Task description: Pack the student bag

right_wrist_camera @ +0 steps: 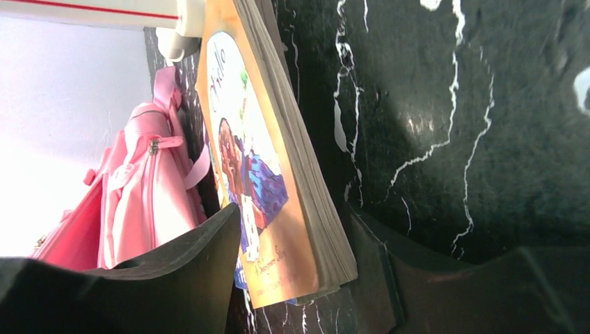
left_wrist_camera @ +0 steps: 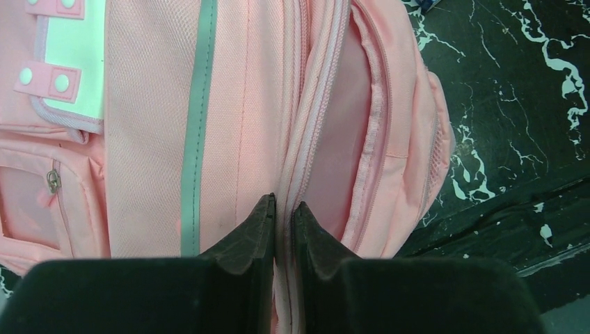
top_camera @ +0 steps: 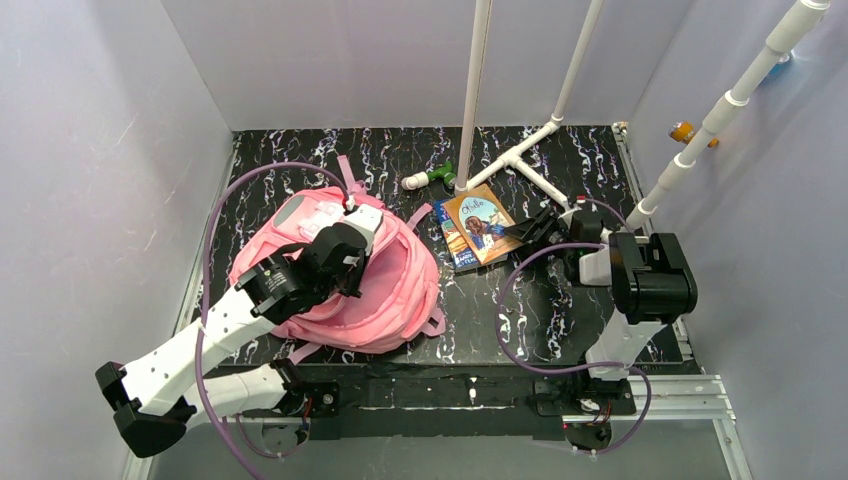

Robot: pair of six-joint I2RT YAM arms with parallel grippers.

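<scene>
A pink backpack [top_camera: 390, 290] lies on the left of the black marble top, its main compartment gaping toward the front right. My left gripper is shut on the bag's zippered opening edge [left_wrist_camera: 306, 139]. Right of the bag two books lie stacked: an orange one [top_camera: 478, 222] on a blue one [top_camera: 450, 245]. My right gripper is part open at the near right end of the books, with one finger either side of the orange book's corner [right_wrist_camera: 285, 278] in the wrist view; whether they touch it is unclear.
White pipes [top_camera: 540, 183] rise behind and right of the books. A green and white fitting [top_camera: 430, 175] lies at the back. The marble top in front of the books is clear.
</scene>
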